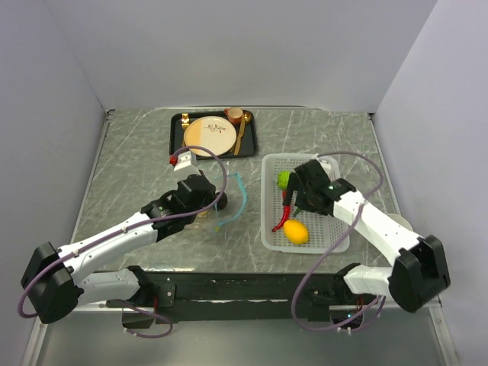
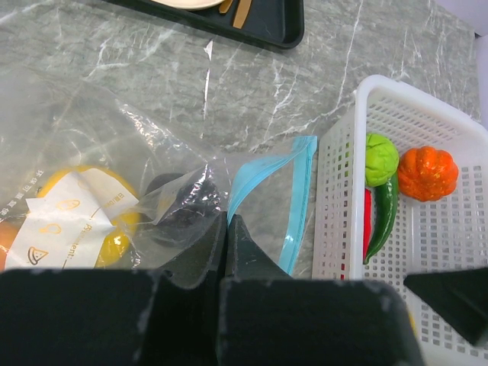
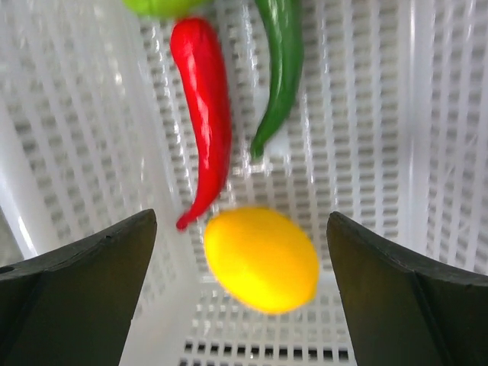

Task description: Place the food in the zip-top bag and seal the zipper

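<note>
The clear zip bag (image 2: 91, 130) with blue zipper (image 2: 297, 206) holds yellow, orange and dark food. My left gripper is shut at the bag's opening edge; whether plastic is between its fingertips I cannot tell. My right gripper hangs open over the white basket (image 1: 268, 229). In it lie a yellow food (image 3: 263, 259), red chili (image 3: 206, 114), green pepper (image 3: 278, 69), green round vegetable (image 2: 380, 160) and small orange pumpkin (image 2: 427, 174).
A black tray (image 1: 247, 148) with plate, cup and gold cutlery stands at the back. Bare counter (image 1: 130, 168) lies left of the bag.
</note>
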